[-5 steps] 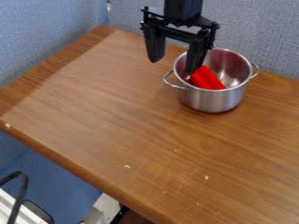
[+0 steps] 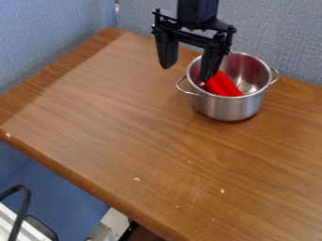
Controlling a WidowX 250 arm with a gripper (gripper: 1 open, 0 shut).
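My black gripper (image 2: 189, 52) hangs above the rear of the wooden table, open, with one finger reaching down into a steel pot (image 2: 229, 104). The pot has two wire handles and stands at the back right. A red object (image 2: 224, 86) lies inside it, partly hidden by the gripper and the pot's wall. I cannot tell whether the finger touches it.
The table (image 2: 113, 141) is bare to the left of and in front of the pot. Its left edge borders a blue surface, with a cable and a white object at the lower left. A grey padded wall stands behind.
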